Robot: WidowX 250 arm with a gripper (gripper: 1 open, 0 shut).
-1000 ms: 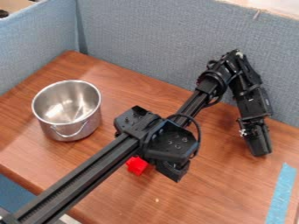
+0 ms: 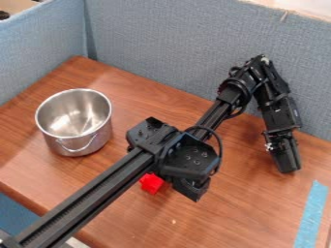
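A black robot arm stretches diagonally from the lower left toward the upper right of the camera view. Its gripper points down at the right of the wooden table, and a joint assembly (image 2: 176, 160) is over the middle. A small red block (image 2: 151, 183) shows just below and left of that assembly, partly covered by it. I cannot tell from this view whether the fingers are open or shut, but they do not touch the block. A steel pot (image 2: 74, 122) stands at the left of the table, apart from the arm.
Padded blue-grey walls (image 2: 195, 44) bound the table at the back and left. A light blue strip (image 2: 309, 215) lies at the right. The lower right and upper left of the table are clear.
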